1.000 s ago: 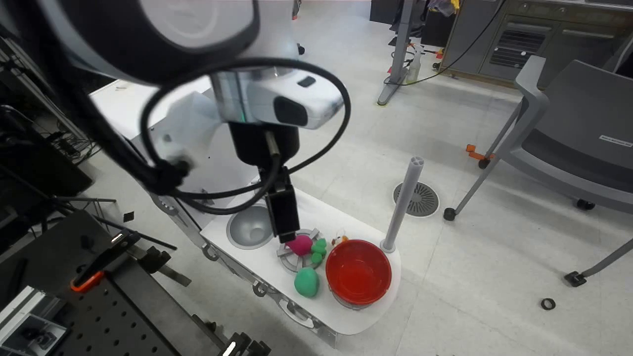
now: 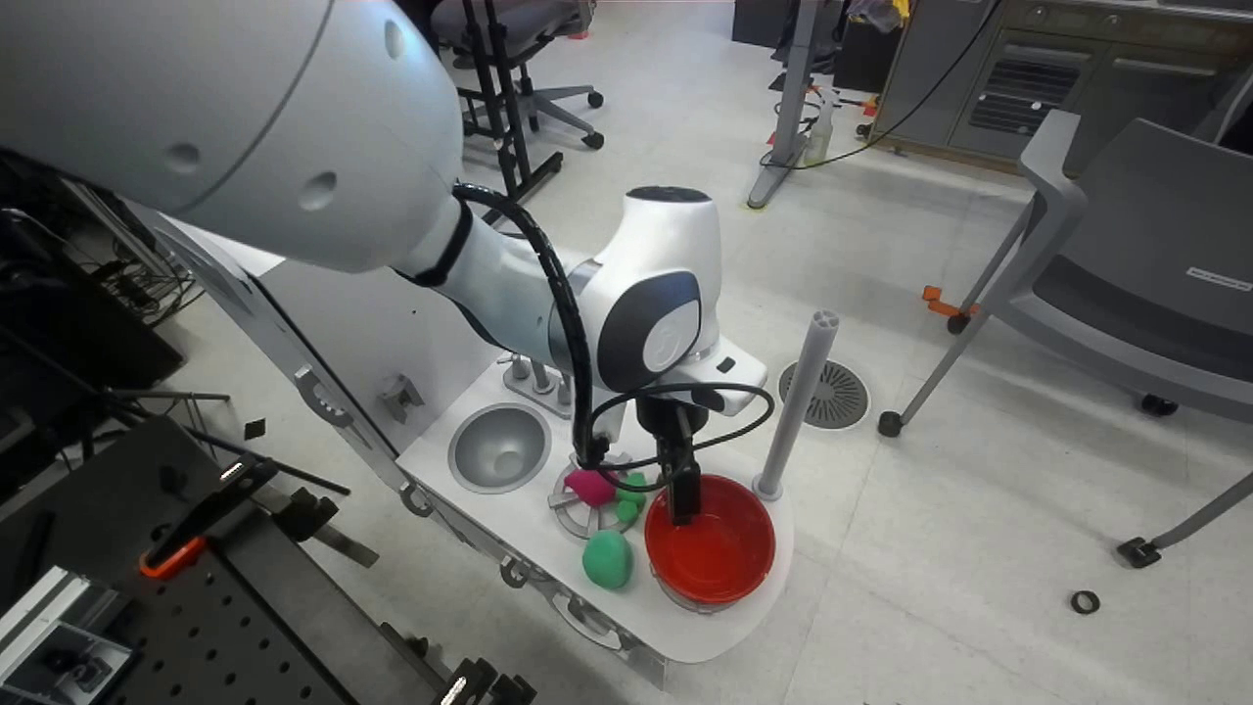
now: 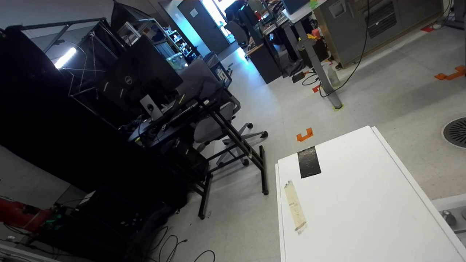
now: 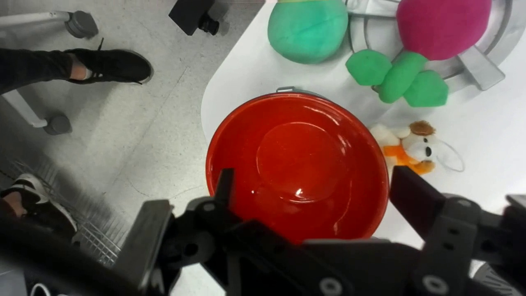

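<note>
In the wrist view my gripper is open, its black fingers [image 4: 413, 196] far apart and nothing between them but the view of the red bowl [image 4: 303, 160]. The bowl looks empty. Seen from outside, the gripper [image 2: 682, 503] hangs at the bowl's far-left rim; its exact height cannot be told. A small plush dog [image 4: 411, 148] with an orange scarf lies beside the bowl. A magenta plush [image 4: 441, 24] with green leaves [image 4: 402, 79] rests on the grey burner, and a teal-green plush [image 4: 308, 32] lies near it.
On the white counter [image 2: 517, 517] are a grey sink [image 2: 499, 450] with taps and an upright grey post [image 2: 799, 405] close to the bowl. The counter's rounded edge drops to the floor just past the bowl. A person's shoe [image 4: 111, 65] shows on the floor.
My arm has moved away from above the sink and burner, to the right and down to the bowl. It now hides the plush dog in exterior view 1. The counter objects look unmoved.
</note>
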